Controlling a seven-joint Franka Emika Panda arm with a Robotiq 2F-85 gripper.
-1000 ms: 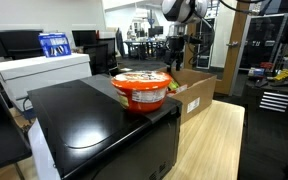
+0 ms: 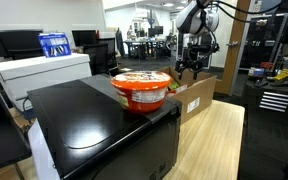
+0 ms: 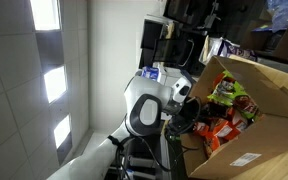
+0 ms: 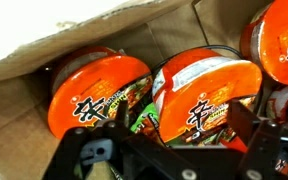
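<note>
Over the open cardboard box (image 3: pixel 269 132), my gripper points downward with its fingers apart. Nothing is held between the dark fingers. Below it in the wrist view lies a red-orange noodle bowl (image 4: pixel 206 98) with black lettering on its lid. A second noodle bowl (image 4: pixel 92 95) rests to its left, against the box wall, and a third bowl (image 4: pixel 282 42) is at the upper right. Green packaging shows between them, partly covered by the bowls and fingers. In exterior view 2, red and green packages (image 3: pixel 224 92) fill part of the box.
A large red-and-white bowl (image 2: pixel 142 92) stands on the black surface (image 2: pixel 74 118) near exterior view 1. The box wall (image 4: pixel 69 35) rises close beside the bowls. Wooden tabletop (image 2: pixel 212 145) in front of the box is clear.
In exterior view 1 the arm has shifted to the right above the box. The large bowl in the foreground has stayed in place.
</note>
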